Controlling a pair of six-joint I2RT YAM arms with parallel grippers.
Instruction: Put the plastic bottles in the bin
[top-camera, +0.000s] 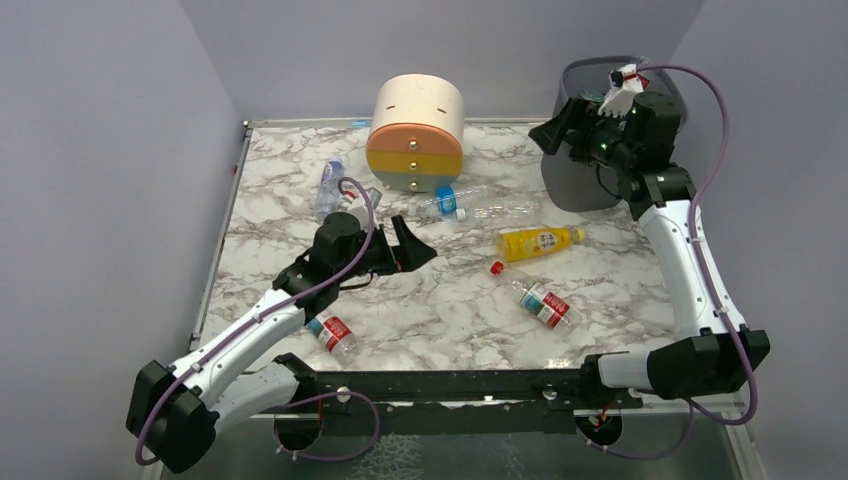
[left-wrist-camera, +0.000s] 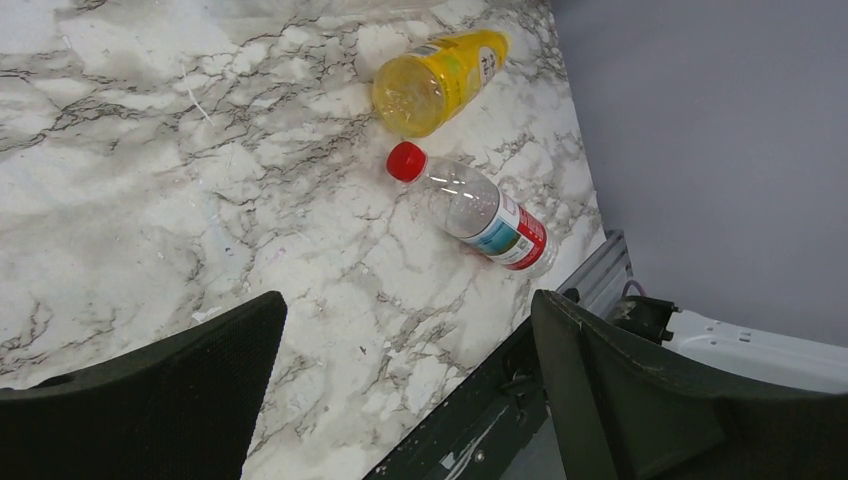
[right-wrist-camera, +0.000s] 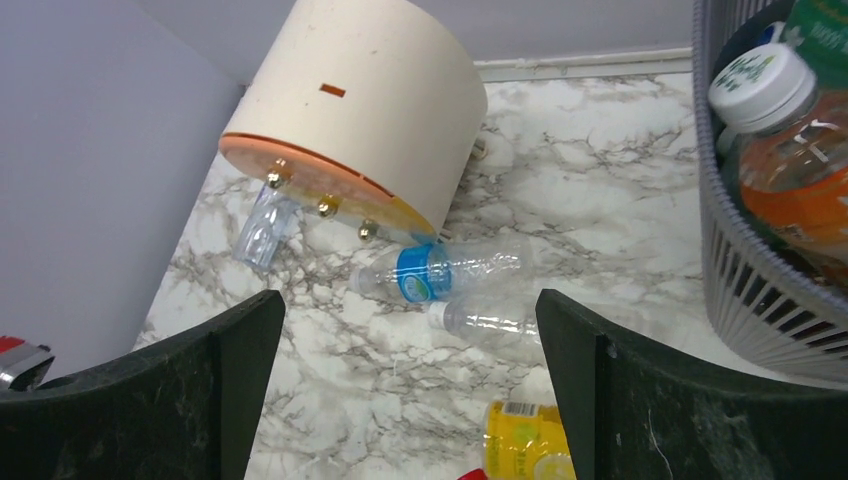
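Clear bottles lie on the marble table: a blue-labelled one (top-camera: 446, 202), another (top-camera: 500, 209) beside it, one at the left (top-camera: 328, 188), a red-capped one (top-camera: 541, 303) and a red-labelled one (top-camera: 335, 336) at the front left. A yellow bottle (top-camera: 535, 243) lies right of centre. The grey bin (top-camera: 580, 185) at the back right holds bottles, seen in the right wrist view. My left gripper (top-camera: 410, 247) hangs open over the table's middle, nothing between its fingers. My right gripper (top-camera: 562, 125) is open and empty at the bin's left rim.
A cream rounded drawer box (top-camera: 415, 110) with coloured fronts stands at the back middle. Walls close in on both sides and the back. A dark rail (top-camera: 460, 385) runs along the front edge. The front middle of the table is clear.
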